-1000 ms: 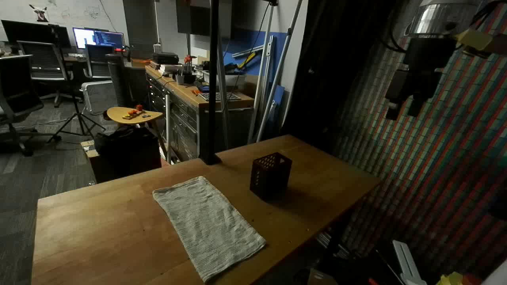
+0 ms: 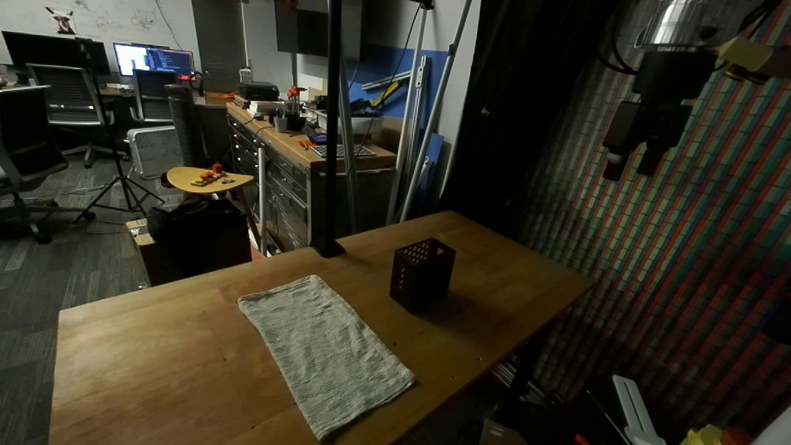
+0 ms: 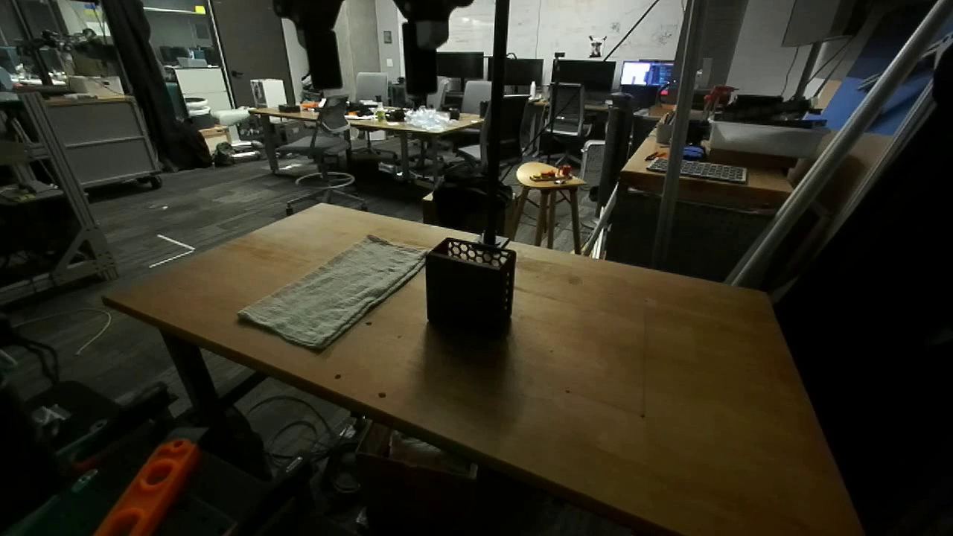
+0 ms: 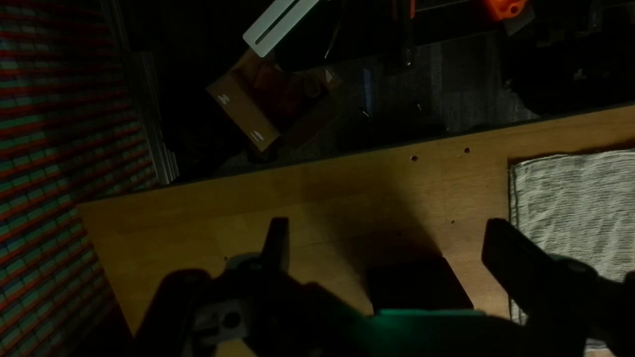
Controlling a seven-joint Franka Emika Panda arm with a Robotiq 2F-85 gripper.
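Observation:
My gripper [image 2: 632, 172] hangs high above the table at the right of exterior view 1, open and empty. In the wrist view its two dark fingers [image 4: 275, 244] stand wide apart. A black perforated holder [image 3: 469, 290] stands upright on the table; its inside is mostly hidden. The wrist view shows the holder [image 4: 416, 285] below and between the fingers, partly covered by the gripper's body. Beside it a grey-white cloth [image 2: 326, 348] lies flat, and in the wrist view the cloth [image 4: 577, 202] is at the right, partly behind a finger.
The wooden table [image 3: 625, 357] is otherwise bare, with free room on both sides of the holder. A black post [image 2: 333, 148] rises at its far edge. A patterned curtain [image 4: 53, 166] hangs past one end, and an open cardboard box [image 4: 250, 113] sits on the floor.
My gripper has moved slightly in exterior view 1, a little upward. The holder and the cloth have stayed where they were.

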